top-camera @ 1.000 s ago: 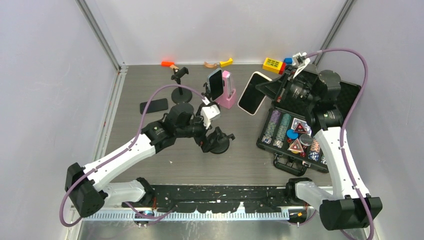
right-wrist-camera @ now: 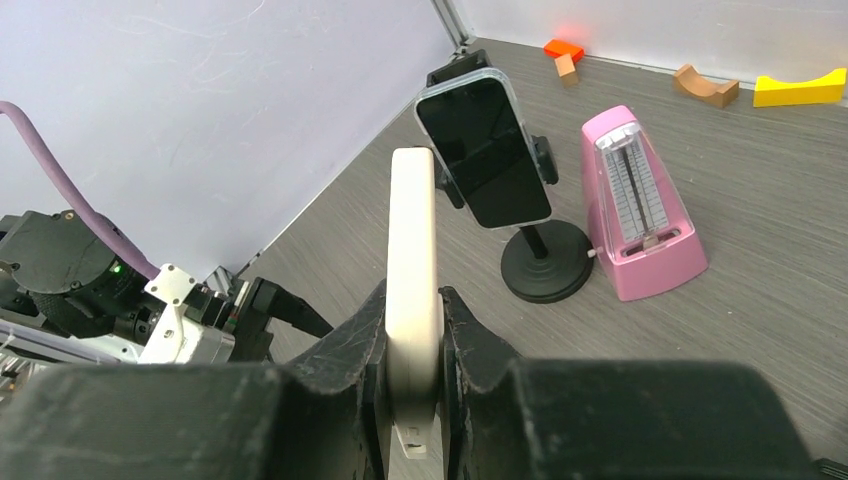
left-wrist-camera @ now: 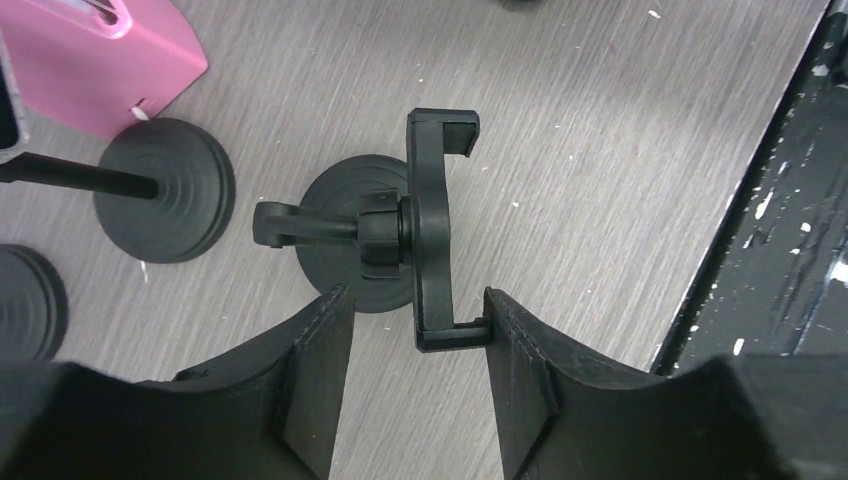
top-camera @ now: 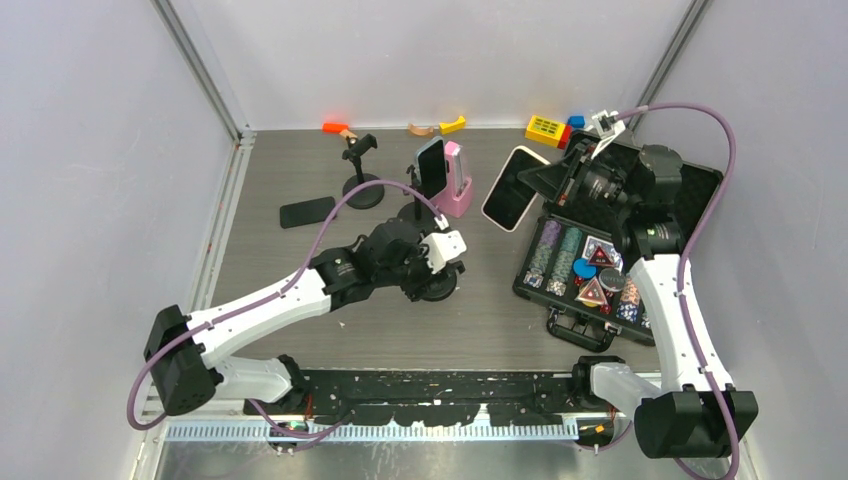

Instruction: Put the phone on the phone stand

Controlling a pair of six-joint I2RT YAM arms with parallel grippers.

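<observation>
My right gripper (top-camera: 550, 180) is shut on a phone (top-camera: 508, 195), held up right of the stands and seen edge-on as a cream strip (right-wrist-camera: 411, 250) in the right wrist view. My left gripper is low over the front empty phone stand (left-wrist-camera: 431, 230), its fingers around the lower end of the holder, part open; whether both touch it is unclear. Another stand (right-wrist-camera: 545, 262) holds a phone (right-wrist-camera: 480, 150), and a third empty stand (top-camera: 362, 196) is at the back left.
A pink metronome (right-wrist-camera: 645, 250) stands by the loaded stand. A dark slab (top-camera: 305, 213) lies left, an open case of chips (top-camera: 560, 260) right. Small blocks (top-camera: 545, 130) line the back edge. The front-left table is fairly clear.
My left gripper has moved right and toward the front, onto the front stand. The right gripper and its phone have shifted very slightly right.
</observation>
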